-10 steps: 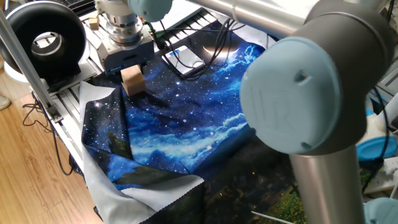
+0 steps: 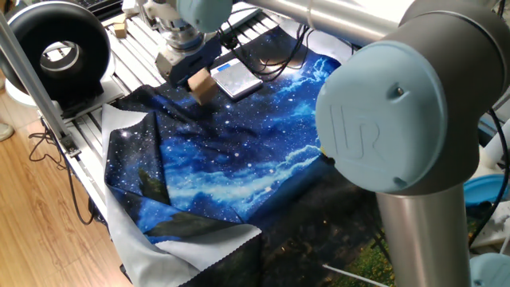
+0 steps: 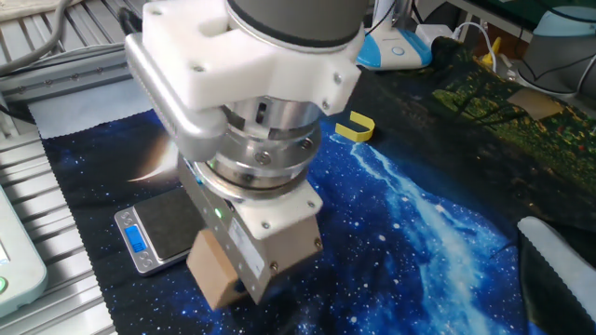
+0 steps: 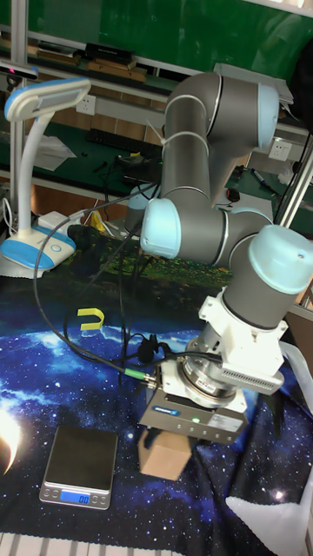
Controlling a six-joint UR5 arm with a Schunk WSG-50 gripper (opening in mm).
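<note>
A small brown box (image 2: 202,86) hangs under my gripper (image 2: 188,67) and is carried by it, tilted in exterior view 1. In exterior view 2 the box (image 3: 212,270) shows at the lower side of the gripper (image 3: 256,244), close to the digital scale (image 3: 168,228). Exterior view 3 has the box (image 4: 165,454) to the right of the scale (image 4: 80,468), apart from its platform, below the gripper (image 4: 191,421). The scale's platform is bare and its display appears to read 0.0. The gripper's fingertips are hidden by its body and the box.
A starry cloth (image 2: 231,151) covers the table, with folds at its near left. A yellow U-shaped piece (image 4: 90,320) lies on it, and a lamp (image 4: 37,246) stands behind. Black cables (image 4: 120,306) hang near the arm. A black ring-shaped object (image 2: 57,52) stands at the left.
Over the last second, my gripper and the box have moved right in exterior view 1, toward the scale, and turned. The scale has stayed in place.
</note>
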